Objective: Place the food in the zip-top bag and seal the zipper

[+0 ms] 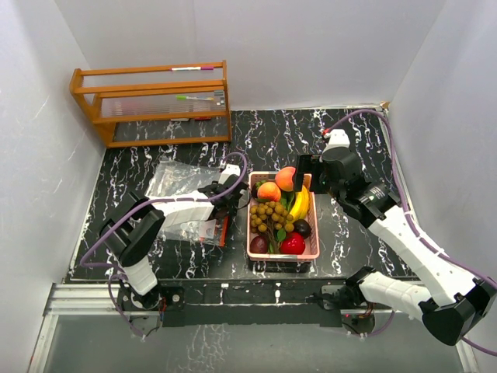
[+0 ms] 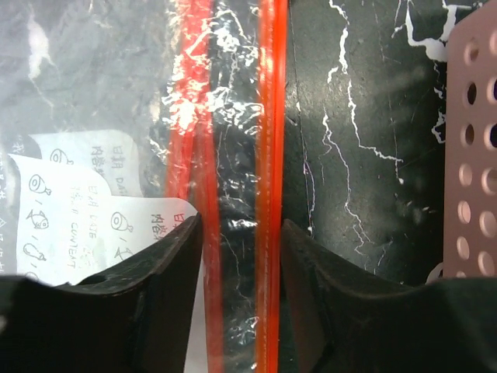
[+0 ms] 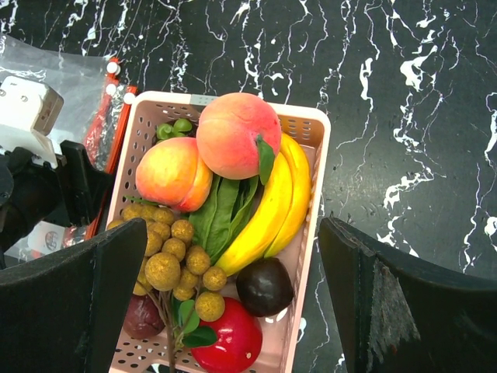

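Observation:
The zip top bag [image 2: 93,93] lies flat, with red zipper strips [image 2: 271,116] along its right edge and a white printed label. My left gripper is at that edge, fingers apart either side of the strips; whether it touches them is unclear. A pink perforated basket [image 1: 250,229] holds peaches [image 3: 237,136], bananas [image 3: 264,217], leaves, a berry cluster [image 3: 163,272], a dark avocado [image 3: 264,289] and red fruit [image 3: 233,342]. My right gripper [image 1: 307,171] stands open over the basket's back right, nothing between its fingers.
A wooden rack [image 1: 155,140] with markers stands at the back left. Bare marble counter [image 3: 404,116] lies right of the basket. Walls close in at back and sides.

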